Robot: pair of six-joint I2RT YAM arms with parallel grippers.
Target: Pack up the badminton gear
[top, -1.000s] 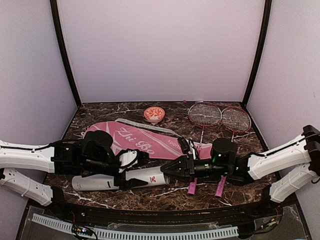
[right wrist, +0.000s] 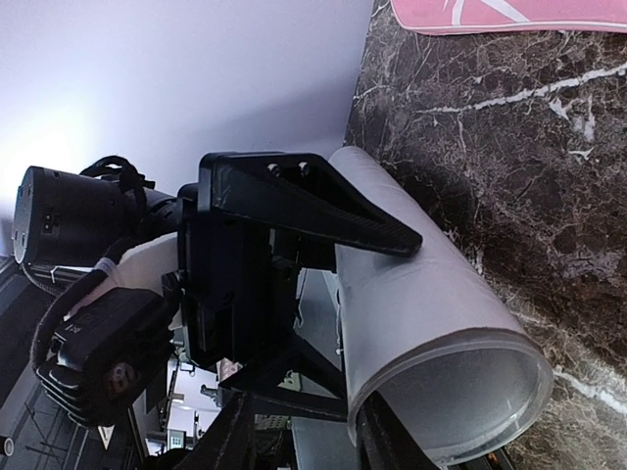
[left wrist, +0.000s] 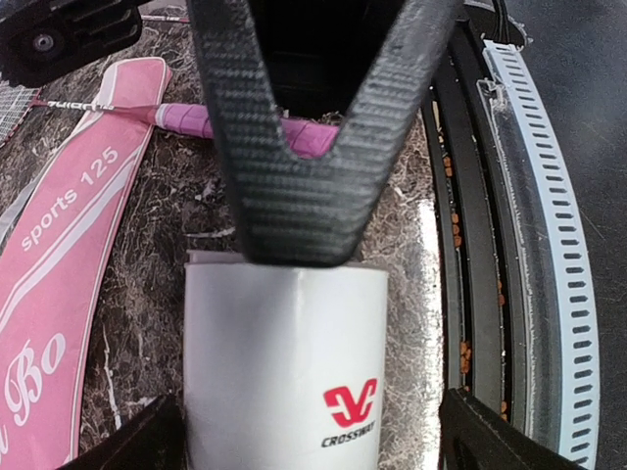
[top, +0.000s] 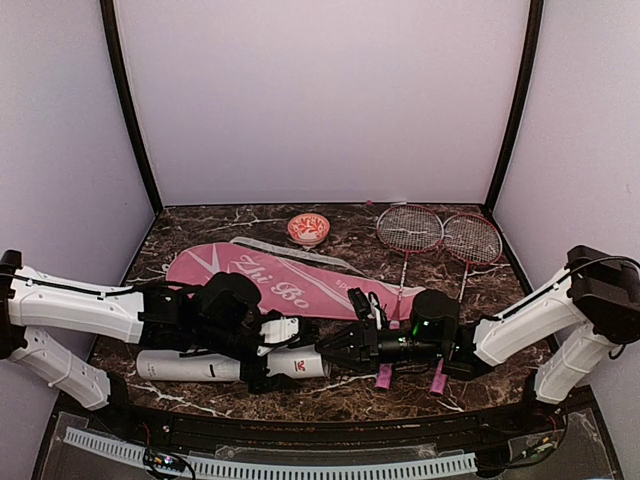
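Observation:
A white shuttlecock tube (top: 180, 366) with a red logo lies along the table's front edge. My left gripper (top: 277, 352) is over its right part, open, with fingers on either side of the tube, as the right wrist view shows. At the tube's right end is my right gripper (top: 340, 350), open. The right wrist view shows that end as a hollow round mouth (right wrist: 470, 397), with one of my right fingers (right wrist: 384, 436) by its rim; whether they touch I cannot tell. A pink racket bag (top: 215, 262) lies flat behind the arms. Two rackets (top: 408, 230) lie at the right, pink handles (top: 439, 378) forward.
An orange patterned bowl (top: 308, 228) sits at the back, beyond the bag. White walls close the sides and rear. A dark rail (top: 300, 432) and a pale slotted strip (top: 300, 467) run along the front. Bare marble shows at the back left.
The tube has slid a little to the left. My left gripper has shifted right along it, nearer to its right end. My right gripper has moved slightly left with the tube's end.

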